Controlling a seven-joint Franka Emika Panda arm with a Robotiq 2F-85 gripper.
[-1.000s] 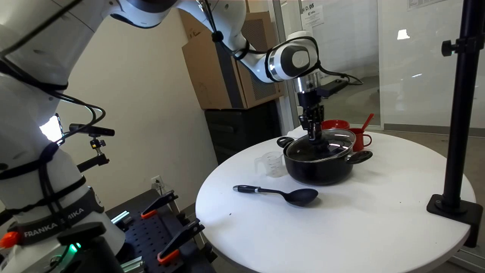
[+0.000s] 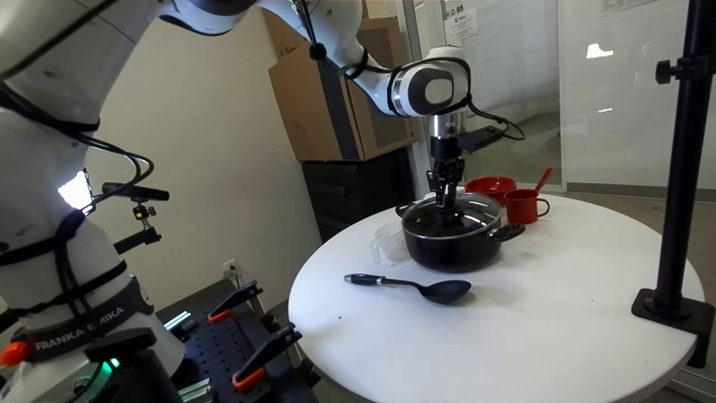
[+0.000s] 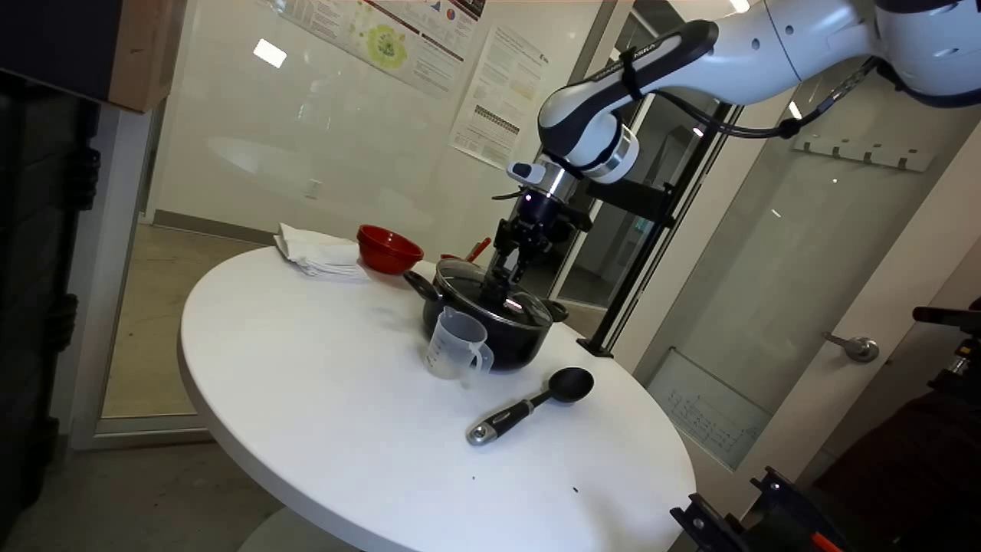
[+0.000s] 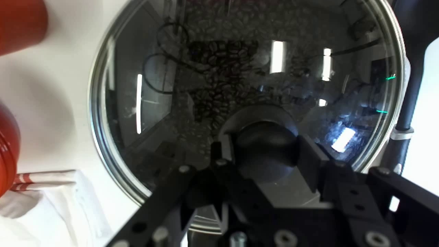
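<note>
A black pot (image 2: 451, 253) with two side handles stands on the white round table, covered by a glass lid (image 4: 230, 78) with a metal rim. Dark beans (image 4: 224, 70) show through the glass in the wrist view. My gripper (image 2: 448, 209) points down at the lid's centre, shut on the black lid knob (image 4: 265, 144). The lid sits on the pot, as far as both exterior views show. Against the pot's side is a clear measuring cup (image 3: 455, 345). A black spoon (image 2: 444, 291) lies on the table in front of the pot.
Behind the pot are a red bowl (image 3: 390, 249) and a red mug (image 2: 522, 205) with a red handle sticking out. A folded white cloth (image 3: 319, 252) lies near the bowl. A black post (image 2: 678, 168) is clamped at the table's edge. The front of the table is free.
My gripper, the lid and the pot have shifted together to the left in exterior view 1. The measuring cup has moved slightly left as well. The spoon has stayed put.
</note>
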